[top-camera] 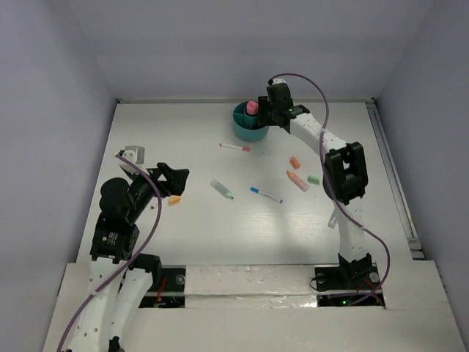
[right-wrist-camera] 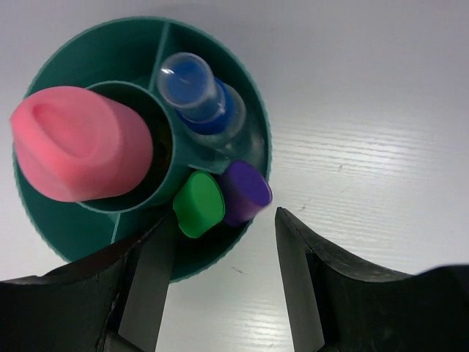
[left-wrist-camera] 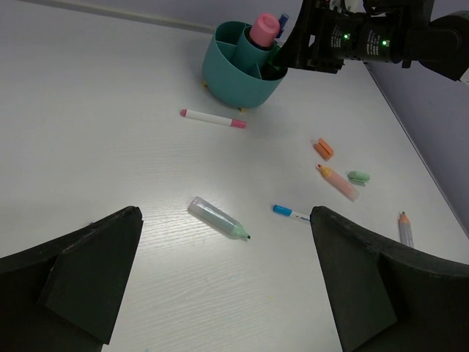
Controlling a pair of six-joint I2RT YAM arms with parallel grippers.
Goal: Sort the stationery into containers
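Observation:
A teal round holder (top-camera: 250, 134) with dividers stands at the back of the table. In the right wrist view, a thick pink piece (right-wrist-camera: 80, 143) fills its central tube. A clear, blue-banded piece (right-wrist-camera: 201, 95) stands in one outer compartment; green (right-wrist-camera: 199, 204) and purple (right-wrist-camera: 245, 192) ends lean together in a neighbouring one. My right gripper is open at the holder's right side, fingers apart around the green and purple ends. Far to the left, my left gripper (top-camera: 176, 180) hangs open and empty above the table.
Scattered on the table are a pink-capped marker (top-camera: 234, 147), a pale green piece (top-camera: 222, 189), a blue marker (top-camera: 266, 194), an orange eraser (top-camera: 294, 162), a salmon crayon (top-camera: 297, 181), a green eraser (top-camera: 314, 180) and a yellow piece (top-camera: 174, 199). The front middle is clear.

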